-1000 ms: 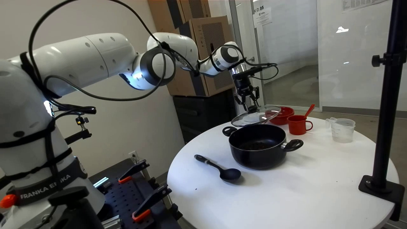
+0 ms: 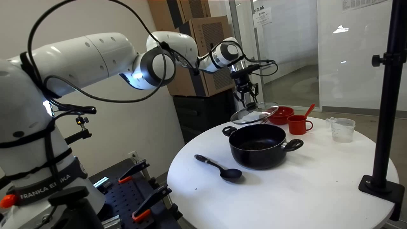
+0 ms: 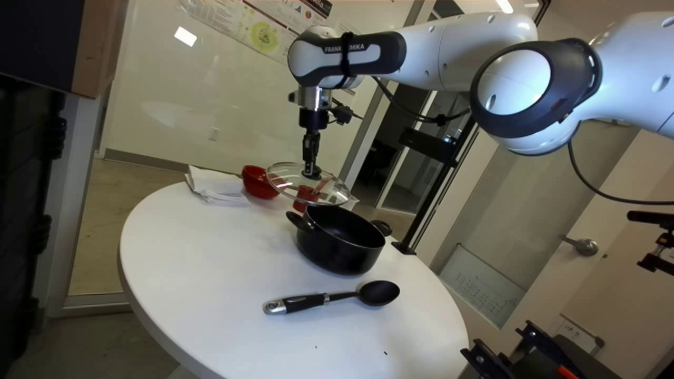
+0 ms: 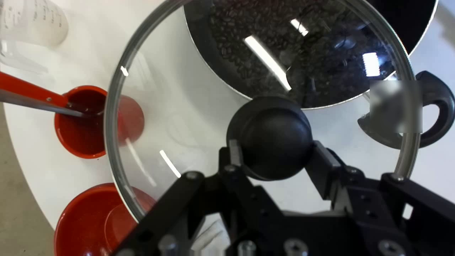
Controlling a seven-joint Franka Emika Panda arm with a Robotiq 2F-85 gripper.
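A clear glass lid (image 2: 254, 113) hangs tilted behind the black pot (image 2: 257, 147), with my gripper (image 2: 250, 102) shut on its black knob. In the wrist view the round knob (image 4: 273, 138) sits between my fingers, and the glass overlaps part of the pot's opening from above. Dark beans (image 4: 251, 47) lie on the pot's bottom, seen through the lid. From the other side, the lid (image 3: 307, 183) shows off the table, beyond the pot (image 3: 344, 240), which is uncovered.
A black spoon (image 2: 225, 172) lies in front of the pot. Behind stand a red bowl (image 2: 281, 115), a red mug (image 2: 297, 125) with a red-handled utensil and a clear measuring cup (image 2: 342, 130). White napkins (image 3: 218, 186) lie at the table's edge. Its front is clear.
My gripper and the lid have risen somewhat and shifted slightly left in exterior view 1. The pot has stayed in place.
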